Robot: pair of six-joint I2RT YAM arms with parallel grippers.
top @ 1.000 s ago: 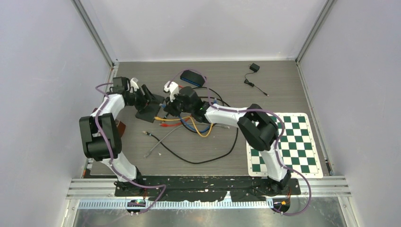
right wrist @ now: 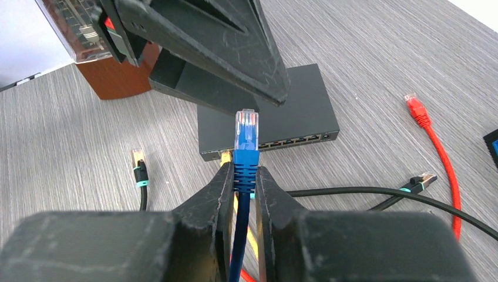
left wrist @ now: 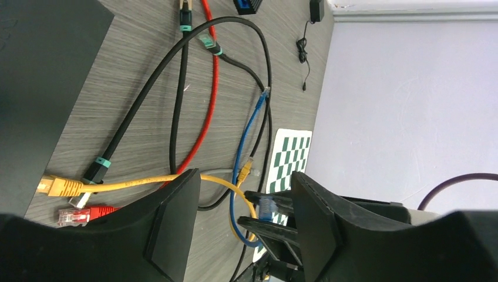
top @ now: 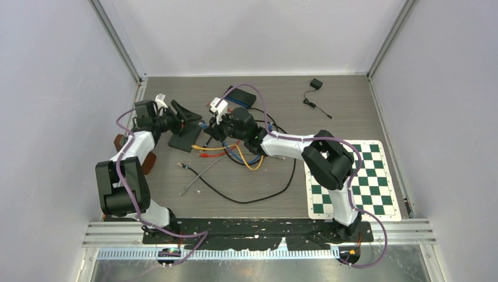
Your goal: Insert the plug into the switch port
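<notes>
My right gripper is shut on the boot of a blue cable's plug (right wrist: 246,132), whose clear tip points up. Behind it lies the black switch (right wrist: 299,106), its port row facing that plug and a yellow plug (right wrist: 226,157) at its left part. My left gripper is open, its fingers hanging over the switch just above the blue plug in the right wrist view, apparently empty. In the top view both grippers face each other over the switch (top: 182,141).
Black, red (right wrist: 440,153), yellow and grey cables lie around the switch. A black device (top: 238,97) is behind, a power adapter (top: 315,83) at back right, a checkerboard (top: 376,188) at front right. A brown block (right wrist: 111,76) stands left.
My left gripper has shifted a little, its fingers reaching further right over the switch. My right gripper has moved slightly right, still holding the blue plug.
</notes>
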